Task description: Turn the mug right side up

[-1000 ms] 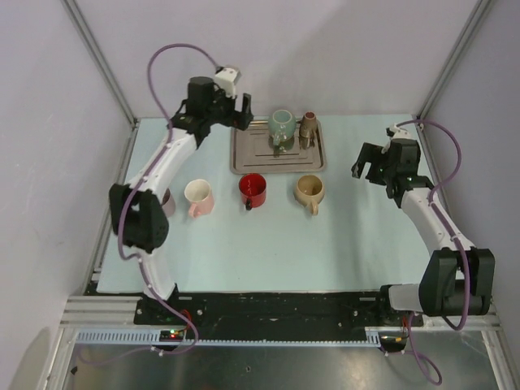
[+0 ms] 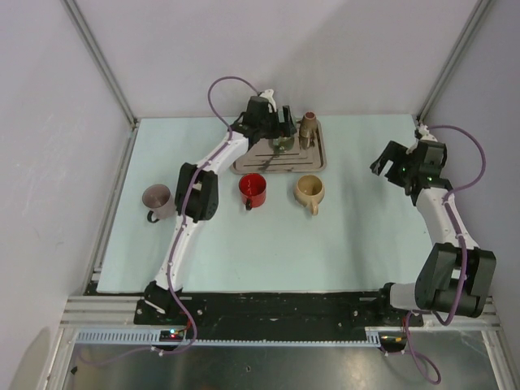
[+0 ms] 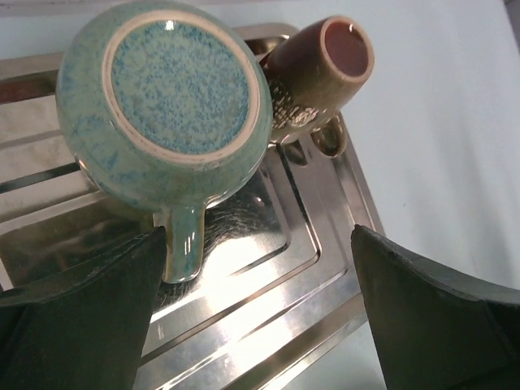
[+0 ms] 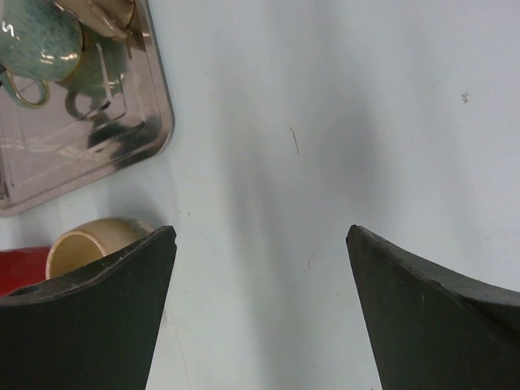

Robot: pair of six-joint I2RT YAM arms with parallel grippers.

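A green-blue mug (image 3: 183, 89) rests upside down on the metal tray, its base facing up and its handle pointing toward my left gripper. That gripper is open, with nothing between its fingers; the mug lies just beyond them, the handle close to one finger (image 3: 122, 276). From the top, the left gripper (image 2: 286, 122) covers much of the green mug (image 2: 281, 145). A brown mug (image 2: 308, 124) sits beside it on the tray. Far to the right, my right gripper (image 2: 382, 164) hovers over bare table, its fingers apart and empty.
The tray (image 2: 284, 168) stands at the back of the table. In front of it are a red mug (image 2: 253, 189) and a tan mug (image 2: 309, 192); a greyish mug (image 2: 158, 200) stands at the left. A pink mug is hidden under the left arm. The right side is clear.
My left gripper has swung right and come over the green mug, while the left arm now hides the pink mug. My right gripper has shifted slightly to the right. The mugs have stayed put.
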